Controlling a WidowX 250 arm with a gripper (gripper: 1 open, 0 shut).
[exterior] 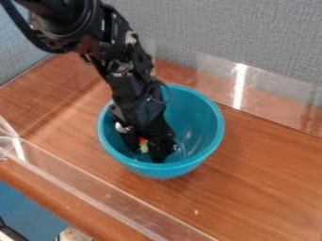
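A teal bowl [199,113] stands on the wooden table. My black gripper [151,146] reaches down into it, its wrist over the bowl's left part. A small red and green object [143,143] shows low between the gripper's parts; the fingertips are dark and partly hidden, so how they stand around it is hard to see.
Bare table [251,198] lies to the right and front. A clear plastic edge strip runs along the front left, and another along the back below the grey wall [251,38].
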